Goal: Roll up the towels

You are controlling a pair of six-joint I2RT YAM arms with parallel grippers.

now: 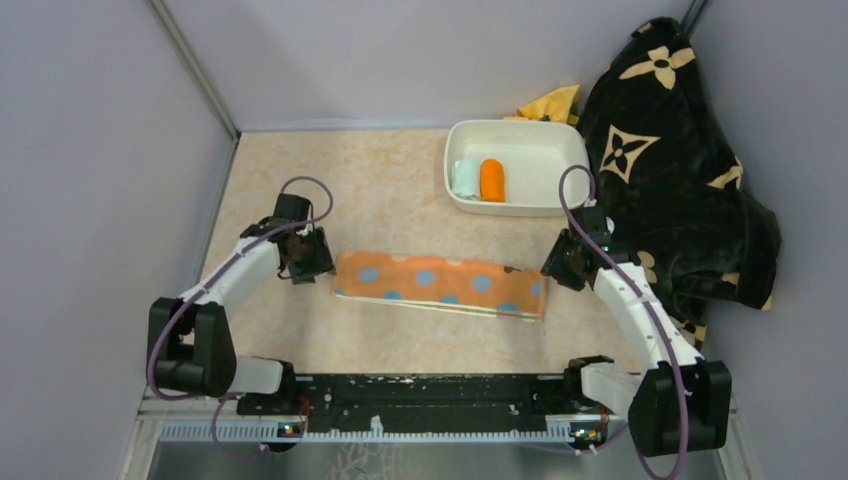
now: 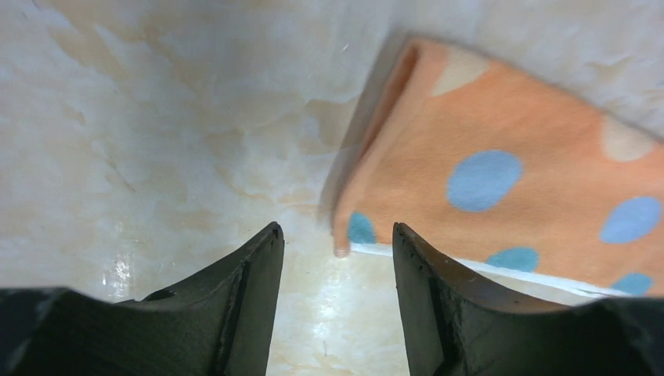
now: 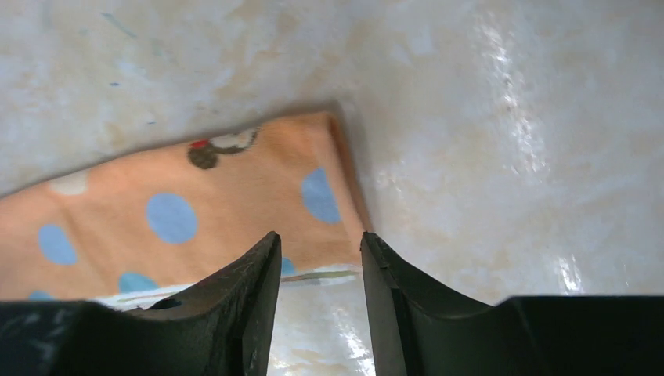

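An orange towel with blue dots (image 1: 440, 280) lies folded into a long flat strip across the front middle of the table, pale layers showing along its near edge. My left gripper (image 1: 322, 260) hangs open just off its left end; in the left wrist view that end (image 2: 415, 157) sits beyond the spread fingers. My right gripper (image 1: 558, 265) is at the right end, raised, its fingers apart with nothing held; the right wrist view shows that folded corner (image 3: 313, 149) beyond them.
A white bin (image 1: 540, 165) at the back holds a rolled orange towel and a pale one. A yellow cloth (image 1: 550, 103) lies behind it. A dark patterned blanket (image 1: 670, 200) covers the right side. The back left is clear.
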